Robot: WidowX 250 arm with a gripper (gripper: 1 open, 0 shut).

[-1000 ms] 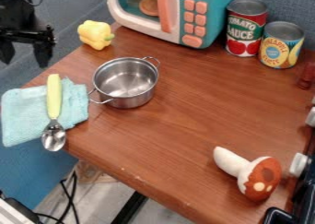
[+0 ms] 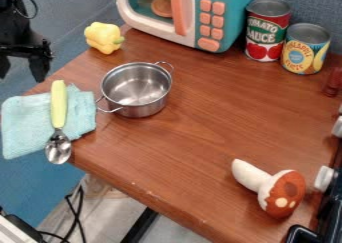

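My black gripper [image 2: 30,55] hangs at the upper left, beyond the table's left edge, its lower part visible; whether it is open or shut is hard to tell. A steel pot [image 2: 136,88] stands on the wooden table [image 2: 181,147]. Left of it, a light blue towel [image 2: 27,127] lies at the edge, with a yellow-handled spoon [image 2: 59,109] on it. A yellow toy [image 2: 103,37] sits behind the pot. A toy mushroom [image 2: 273,187] lies at the lower right.
A teal toy microwave [image 2: 214,17], a tomato can [image 2: 266,32] and a yellow-labelled can [image 2: 305,49] line the back. Dark equipment [image 2: 325,209] occupies the right edge. The middle of the table is clear.
My gripper has shifted slightly at the upper left over the last second. The objects on the table have not moved.
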